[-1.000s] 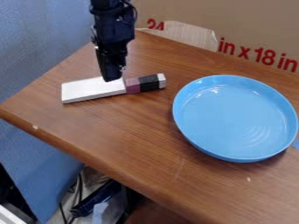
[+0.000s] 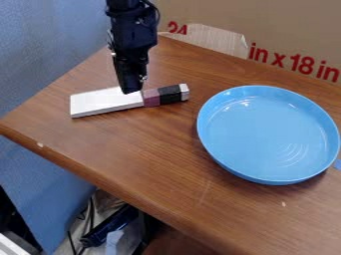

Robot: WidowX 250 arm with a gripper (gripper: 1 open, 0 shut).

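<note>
A black robot gripper [image 2: 131,80] reaches down from the top left, its tip just above or at a long flat object [image 2: 104,101] with a white body and a pink and dark end, lying on the wooden table. Whether the fingers are open or shut, and whether they touch the object, I cannot tell. A round blue plate [image 2: 266,134] lies to the right of the object.
The wooden table [image 2: 173,189] has bare room at the front and behind the plate. Its left edge runs beside a blue padded surface [image 2: 34,50]. A cardboard panel [image 2: 266,30] stands at the back. Cables and clutter lie below the table.
</note>
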